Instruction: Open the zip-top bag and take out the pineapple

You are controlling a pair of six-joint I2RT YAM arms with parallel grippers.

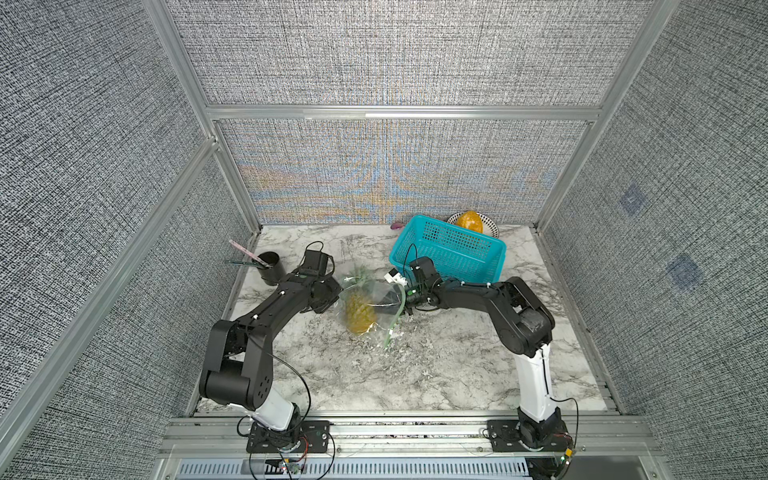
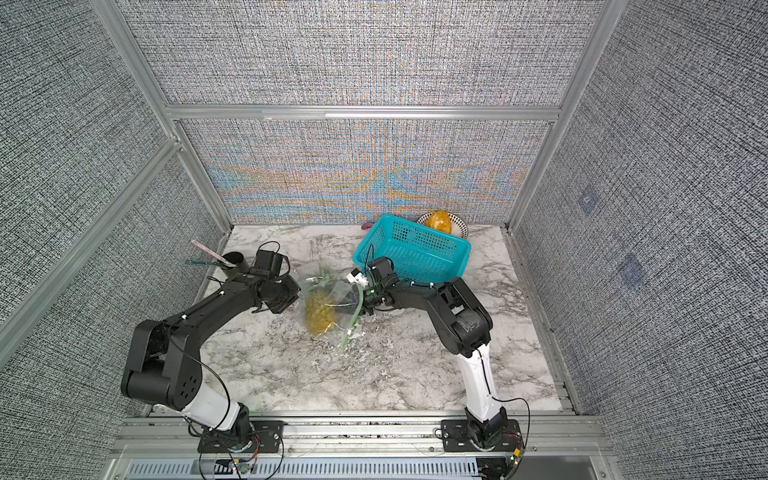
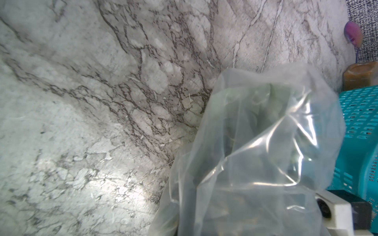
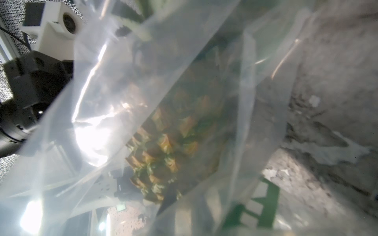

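Note:
A clear bag (image 1: 374,328) with a green zip strip lies mid-table, the yellow pineapple (image 1: 360,312) and its green leaves showing through the plastic. My left gripper (image 1: 331,289) is at the bag's left side; whether anything is between its fingers is hidden. My right gripper (image 1: 400,300) reaches into or against the bag from the right, its fingers obscured by plastic. In the right wrist view the plastic (image 4: 94,98) covers much of the frame over the pineapple's skin (image 4: 169,145).
A teal basket (image 1: 448,240) sits behind the right arm, with a plate (image 1: 492,232) holding an orange item behind it. A black cup (image 1: 272,272) with sticks stands at the left. The front of the table is clear.

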